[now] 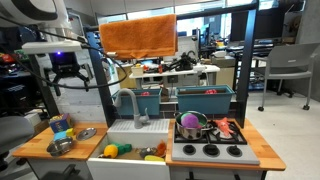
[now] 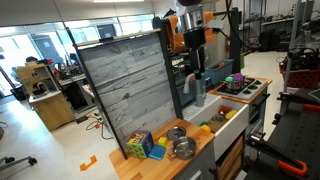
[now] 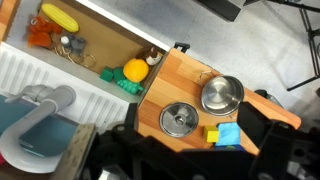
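My gripper (image 1: 70,84) hangs well above the left end of the wooden counter, open and with nothing between its fingers. Below it in the wrist view are a silver pot (image 3: 221,95), a round metal lid (image 3: 179,119) and a yellow-and-blue box (image 3: 226,135), partly covered by a dark finger. The pot looks empty. The sink holds a yellow toy (image 3: 60,17), an orange toy (image 3: 42,33), a toy orange and some green toys (image 3: 134,71).
A faucet (image 1: 135,108) rises behind the sink. On the stove (image 1: 213,152) to the right stand a pot with a purple item (image 1: 190,119) and a red item (image 1: 223,128). Blue bins (image 1: 204,103) line the back; an orange towel (image 1: 139,37) hangs above.
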